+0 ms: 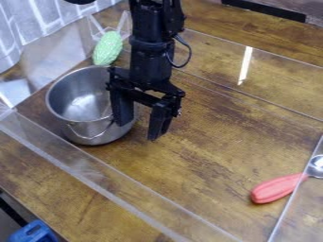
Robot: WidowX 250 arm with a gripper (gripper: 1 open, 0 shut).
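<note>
My gripper [139,118] is black and reaches down from the top centre over the right side of a steel pot [74,95], one finger at the pot's rim and the other outside it to the right. The fingers look apart; whether anything is between them is hard to tell. The pot stands on the wooden table [190,189], its wire handle at the front.
A pale green object [109,45] lies behind the pot. A spoon with a red handle [278,187] is at the right front. A blue object [36,233] sits at the lower left. The middle and right of the table are largely clear.
</note>
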